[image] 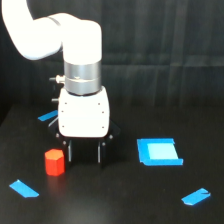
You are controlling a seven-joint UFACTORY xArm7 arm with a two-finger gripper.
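Note:
A small red block (54, 162) rests on the black table at the left. My gripper (85, 155) points straight down just right of the block. Its two dark fingers (100, 153) stand apart, with nothing visible between them. The left finger appears close to the block's right side; whether they touch I cannot tell.
Blue tape frames a white square (161, 151) on the table at the right. Strips of blue tape lie at the front left (24, 188), at the front right (196, 197) and behind the arm. Bare table separates the gripper from the square.

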